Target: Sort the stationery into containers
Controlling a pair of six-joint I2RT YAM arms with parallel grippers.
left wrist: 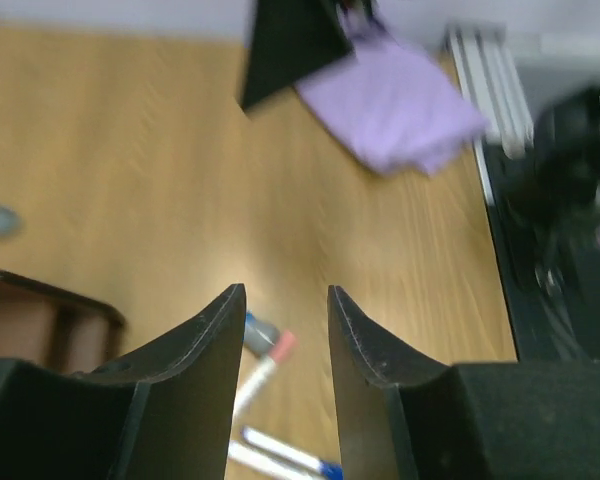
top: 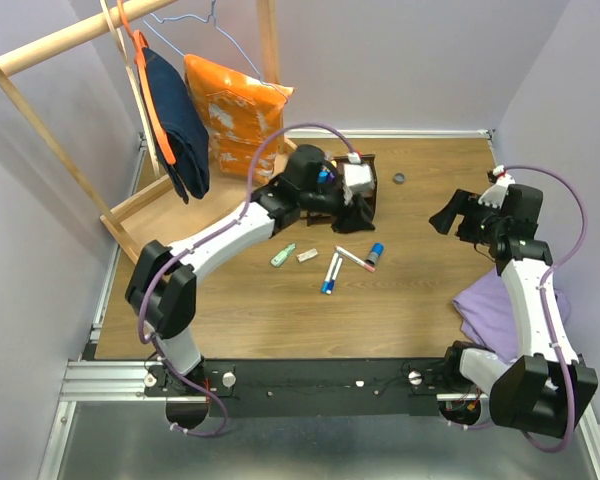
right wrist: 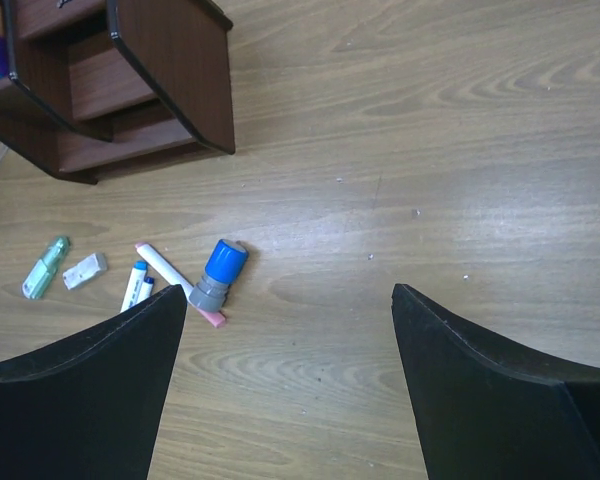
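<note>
A dark wooden organizer (right wrist: 160, 90) holding some colourful items stands at the back centre, partly behind my left gripper (top: 356, 215). That gripper hangs open over the area just in front of it; its wrist view is blurred. On the table lie a green item (top: 282, 254), a white eraser-like block (top: 307, 255), two white-and-blue markers (top: 330, 275), a pink-and-white marker (top: 354, 258) and a blue-capped grey item (top: 376, 252). My right gripper (top: 442, 213) is open at the right, above the table, with nothing between its fingers.
A wooden rack (top: 35, 120) with hanging garments fills the back left. A small grey round item (top: 399, 178) lies right of the organizer. A purple cloth (top: 480, 310) lies at the right edge. The front middle of the table is clear.
</note>
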